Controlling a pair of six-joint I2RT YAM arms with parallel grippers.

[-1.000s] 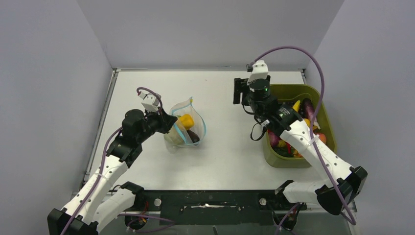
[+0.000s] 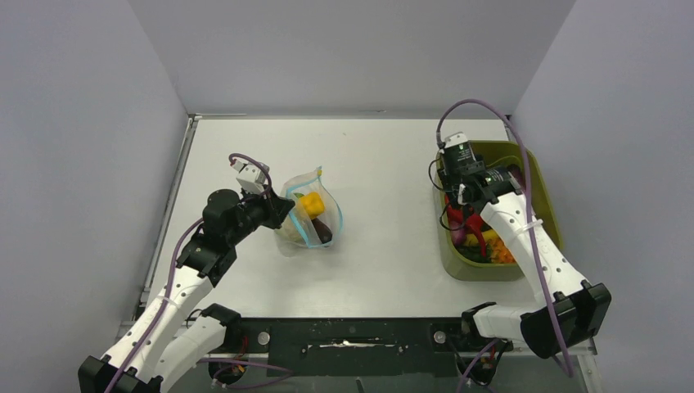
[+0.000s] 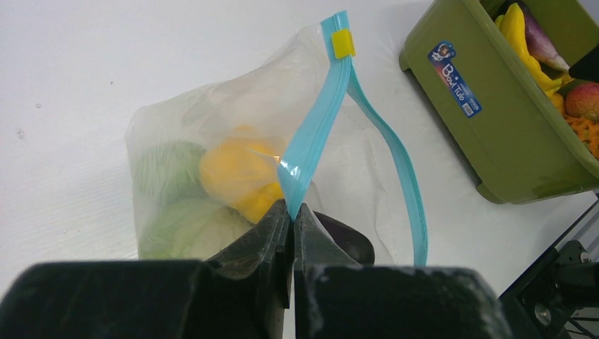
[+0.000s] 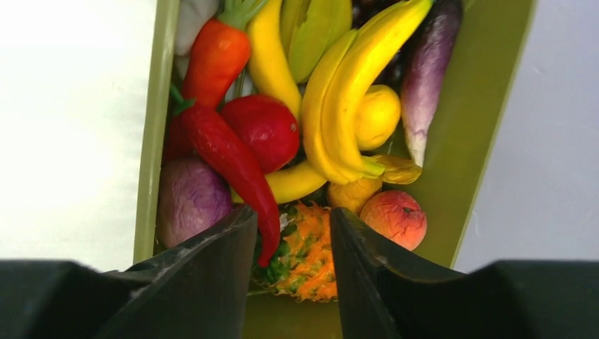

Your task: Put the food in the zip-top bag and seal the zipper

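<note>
The clear zip top bag (image 3: pixel 233 99) stands with its mouth spread and its blue zipper strips (image 3: pixel 404 169) apart. Its yellow slider (image 3: pixel 343 43) sits at the far corner. Inside lie a yellow pepper (image 2: pixel 310 205), a dark eggplant (image 3: pixel 346 236) and something green (image 3: pixel 169 169). My left gripper is shut on the near edge of the bag's zipper. Over the food bin, my right gripper is open, its fingers apart. Below it are a red chili (image 4: pixel 229 152) and an orange pineapple-like piece (image 4: pixel 311 247); nothing shows held.
The green bin (image 2: pixel 462 269) on the right holds bananas (image 4: pixel 346 92), a purple eggplant (image 4: pixel 432 63), a peach (image 4: pixel 395 217), a purple onion (image 4: pixel 189 201) and other food. Its walls rise around the food. The white table (image 2: pixel 385 213) between bag and bin is clear.
My right arm has swung right, from over the table beside the bin to above the bin. The left arm and the bag have hardly moved.
</note>
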